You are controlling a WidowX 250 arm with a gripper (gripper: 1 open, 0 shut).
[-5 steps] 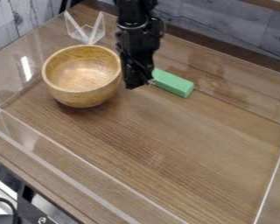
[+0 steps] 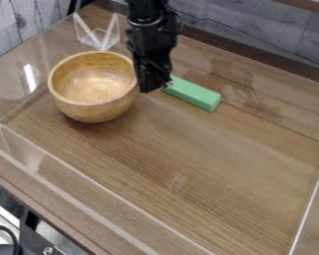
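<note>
My black gripper (image 2: 152, 74) hangs at the top centre, its fingers beside the right rim of a large tan bowl (image 2: 93, 92) on the wooden table. Whether it holds the rim or is open is unclear. A green block (image 2: 191, 94) lies right of the gripper, behind it at a slant.
The table (image 2: 202, 179) is clear in the front and right. A clear plastic object (image 2: 99, 35) is at the back left. A dark wall runs along the back, and black cables show at the bottom left.
My gripper has shifted slightly up, toward the back of the table. The bowl and green block look nearly unchanged.
</note>
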